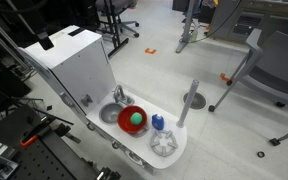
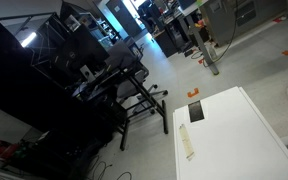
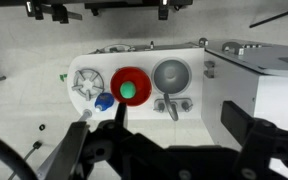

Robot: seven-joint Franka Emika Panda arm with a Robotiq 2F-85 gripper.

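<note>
In the wrist view, my gripper hangs above the white play counter, its dark fingers wide apart and nothing visible between them. A red bowl (image 3: pixel 144 87) rests on the counter with a round green object (image 3: pixel 128 90) inside. Beside the bowl is a small blue item (image 3: pixel 104 101). The grey toy burner (image 3: pixel 87 82) lies past it, near the counter's rounded end. On the bowl's other side are a round grey sink (image 3: pixel 171 76) and its faucet (image 3: pixel 169 106). Dark gripper parts also show at the left edge of exterior view 1.
A tall white cabinet (image 1: pixel 76 68) stands at the sink end of the counter. An upright grey post (image 1: pixel 189 102) rises from the counter's far edge. A grey chair (image 1: pixel 269 70) stands on the right, with open floor between.
</note>
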